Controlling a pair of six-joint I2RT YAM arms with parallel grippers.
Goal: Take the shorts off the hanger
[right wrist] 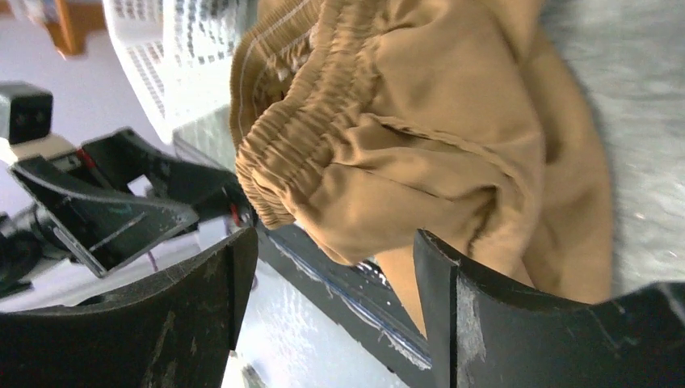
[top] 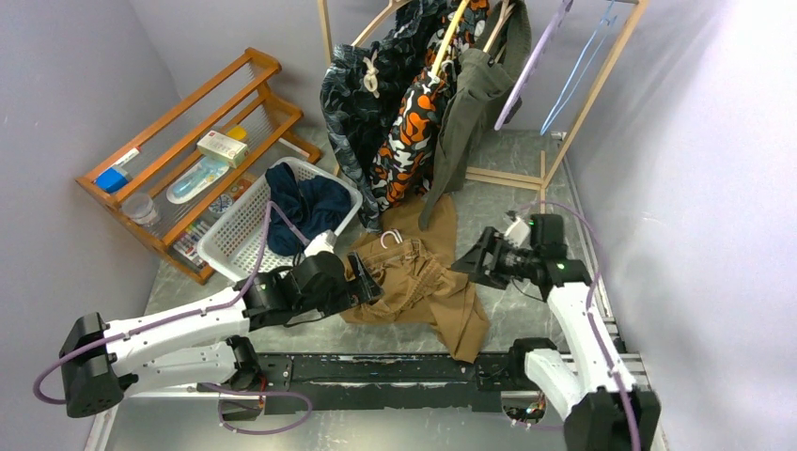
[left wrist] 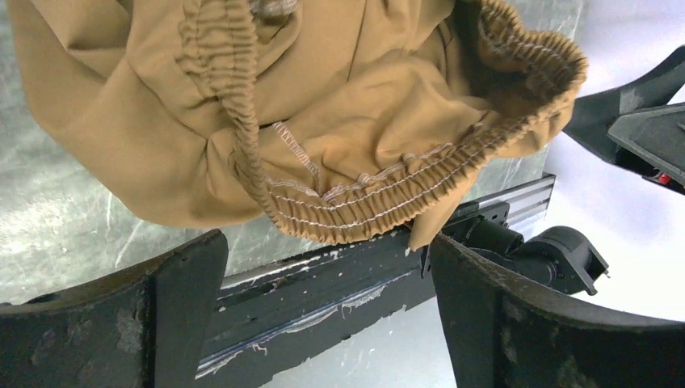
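Note:
Brown shorts (top: 414, 280) with an elastic waistband lie crumpled on the floor, free of any hanger; their white drawstring (top: 391, 238) shows near the top. Over the left part of the shorts, my left gripper (top: 369, 282) is open, with the waistband (left wrist: 355, 217) showing in the gap between its fingers. From the right side my right gripper (top: 473, 265) reaches to the edge of the cloth, also open, the shorts (right wrist: 420, 186) filling much of its wrist view. A lilac hanger (top: 534, 66) on the rack holds nothing.
Dark patterned, orange camouflage and olive shorts (top: 475, 103) hang from the wooden rack. A blue hanger (top: 578, 66) is empty. The white basket (top: 226, 249) with dark blue cloth stands left, beside a wooden shelf (top: 268, 70). Bare floor (top: 512, 202) lies right of the brown shorts.

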